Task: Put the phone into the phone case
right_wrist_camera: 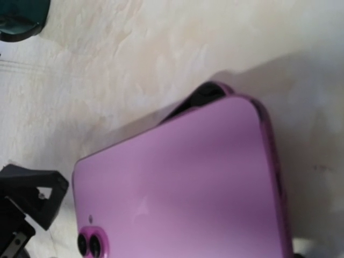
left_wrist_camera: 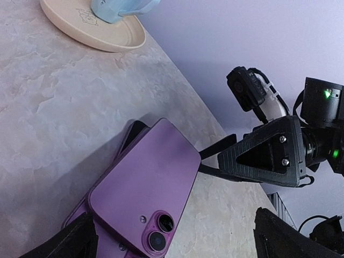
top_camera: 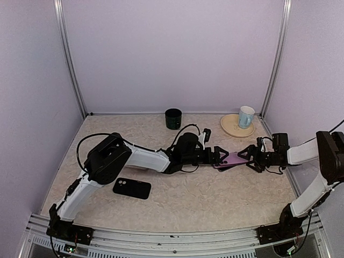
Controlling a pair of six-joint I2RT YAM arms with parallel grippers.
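Observation:
A purple phone (left_wrist_camera: 148, 177) with two camera lenses lies back up at the right of the table. It rests partly over a flat piece with a purple rim and dark inside (right_wrist_camera: 204, 95), seemingly the case; most of that is hidden. My left gripper (top_camera: 219, 156) stands open at the camera end, its fingers (left_wrist_camera: 75, 242) wide apart with the phone's end showing between them. At the opposite end my right gripper (top_camera: 251, 158) has its fingertips (left_wrist_camera: 217, 146) apart at the phone's edge; whether they pinch it is unclear.
A black phone-shaped piece (top_camera: 131, 188) with a camera cut-out lies at the left front. Behind stand a dark green cup (top_camera: 173, 119) and a beige plate (top_camera: 231, 126) bearing a light blue mug (top_camera: 246, 116). The front middle of the table is bare.

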